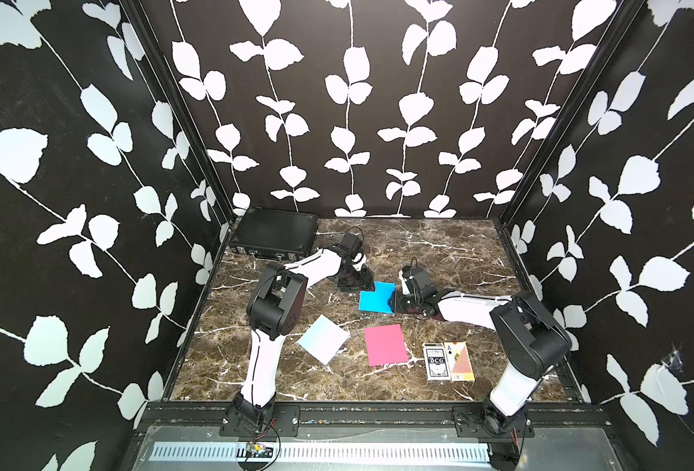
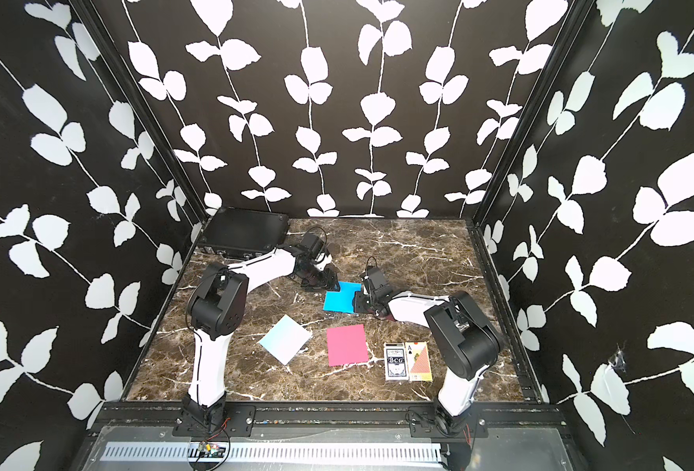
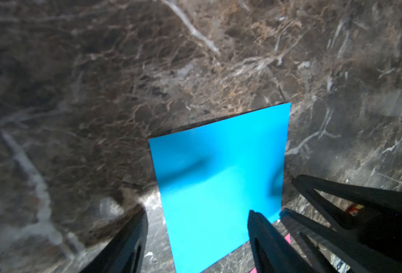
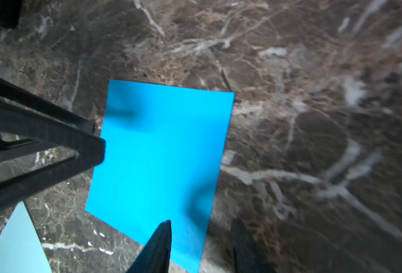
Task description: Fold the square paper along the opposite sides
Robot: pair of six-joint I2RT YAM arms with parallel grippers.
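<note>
A flat blue square paper [image 1: 374, 296] [image 2: 340, 296] [image 3: 223, 182] [image 4: 155, 159] lies on the marble table. My left gripper [image 1: 364, 284] is low at its upper-left side; in the left wrist view its fingertips [image 3: 257, 220] are apart, one over the paper and one beside its left edge, nothing gripped. My right gripper [image 1: 398, 302] is at the paper's right side; in the right wrist view its fingertips [image 4: 162, 229] stand apart, one over the paper and one beside its edge.
A pale blue paper [image 1: 322, 339] and a pink paper [image 1: 386, 344] lie nearer the front, with card packs [image 1: 449, 361] to their right. A black case [image 1: 274, 229] occupies the back left; the back right is clear.
</note>
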